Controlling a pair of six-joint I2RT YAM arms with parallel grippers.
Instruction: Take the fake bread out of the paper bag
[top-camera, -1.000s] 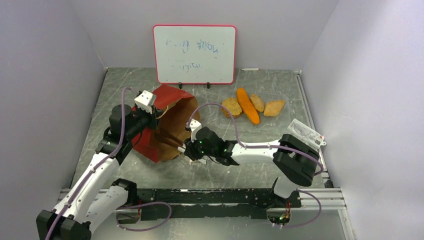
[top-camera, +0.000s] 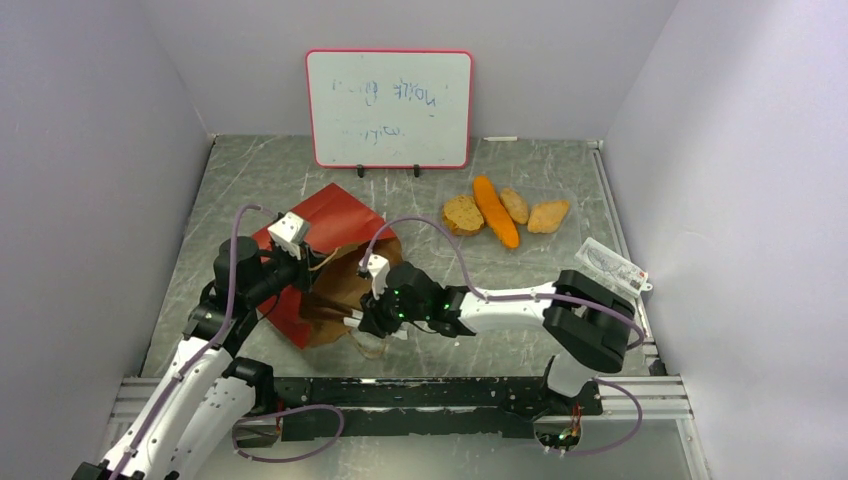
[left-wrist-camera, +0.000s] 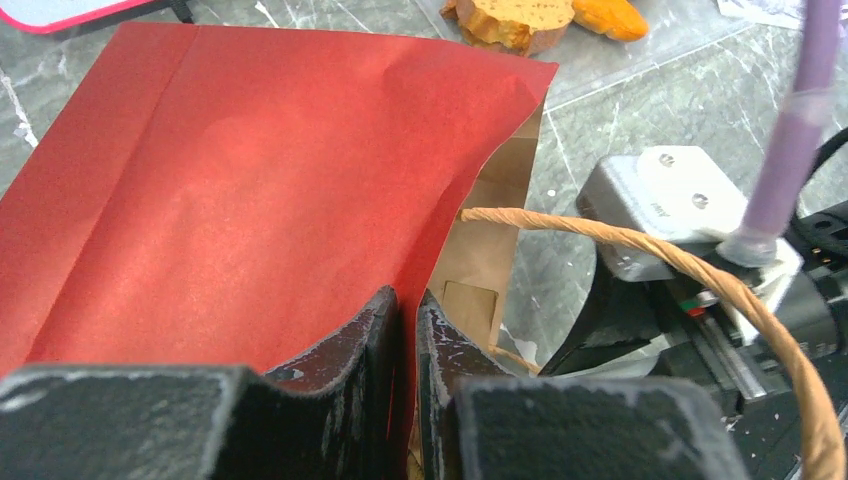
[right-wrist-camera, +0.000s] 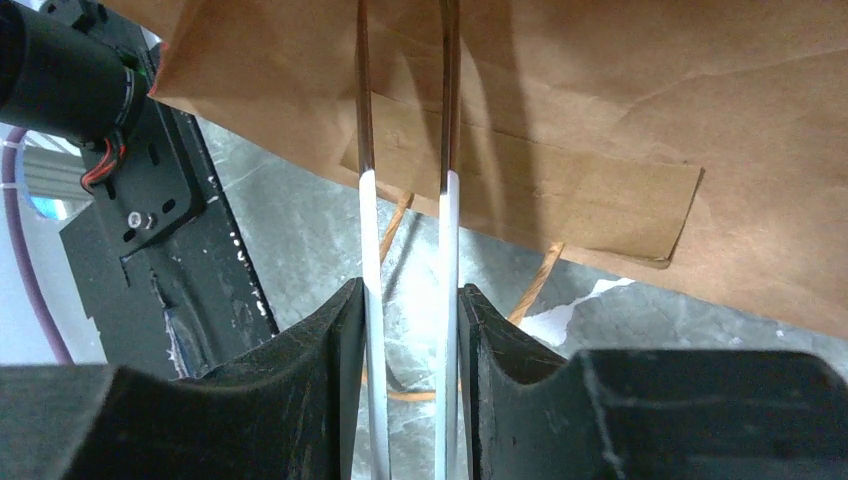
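Note:
The red paper bag lies on the table with its brown mouth turned toward my right arm. On its upper rim my left gripper is shut, with the paper pinched between its fingertips. A twisted paper handle hangs in front of it. Low at the bag's mouth, my right gripper has long metal tongs between its fingers, touching both arms, which stand a little apart. The tongs reach toward the brown paper; their tips are out of view. No bread shows inside the bag.
A bread slice, an orange baguette and other pieces of bread rest on a clear plastic sheet at the back right. The whiteboard stands behind. Free table lies between the bag and the bread.
My left gripper has shifted toward the front, bringing the bag along. The right gripper with the tongs has moved slightly left and toward the front. The visible bread has stayed put.

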